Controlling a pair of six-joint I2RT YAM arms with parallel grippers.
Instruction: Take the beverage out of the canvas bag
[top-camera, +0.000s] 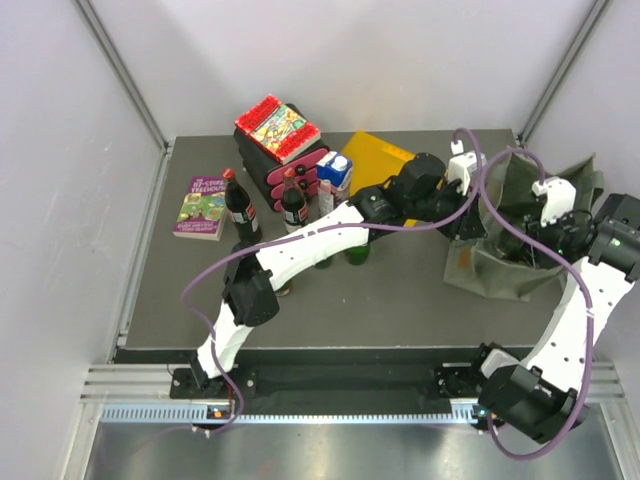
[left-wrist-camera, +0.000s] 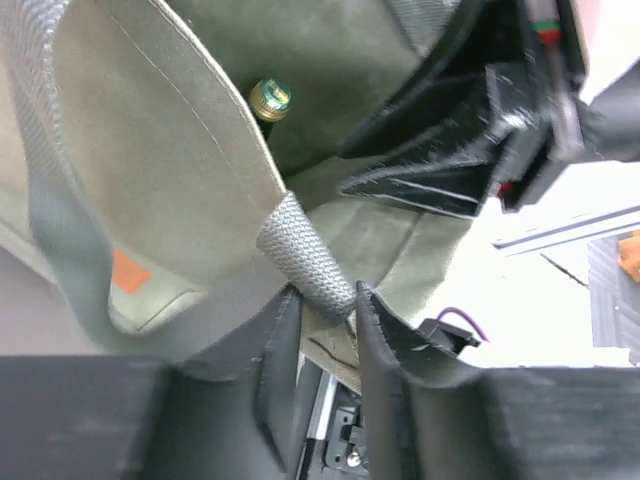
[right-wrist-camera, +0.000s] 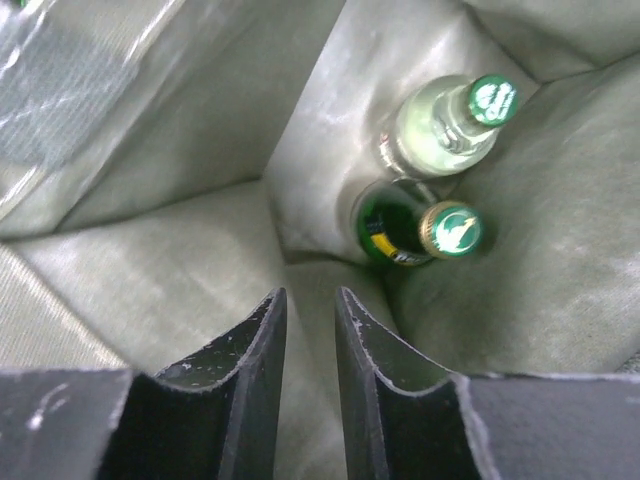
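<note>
The olive canvas bag (top-camera: 490, 270) stands at the table's right. My left gripper (top-camera: 462, 220) is at its left rim; in the left wrist view its fingers (left-wrist-camera: 400, 370) are slightly apart at a woven strap (left-wrist-camera: 305, 255). My right gripper (top-camera: 532, 235) reaches inside the bag, its fingertips a little apart with nothing seen between them. In the right wrist view, a clear bottle (right-wrist-camera: 440, 130) with a green cap and a green bottle (right-wrist-camera: 395, 225) stand inside, beyond those fingertips. The left wrist view shows a green-capped bottle neck (left-wrist-camera: 270, 105) behind the rim.
Cola bottles (top-camera: 241, 215), a milk carton (top-camera: 334, 175) and books (top-camera: 200, 208) stand left and centre, with a yellow item (top-camera: 370, 155) behind my left arm. The table's front middle (top-camera: 370, 320) is clear.
</note>
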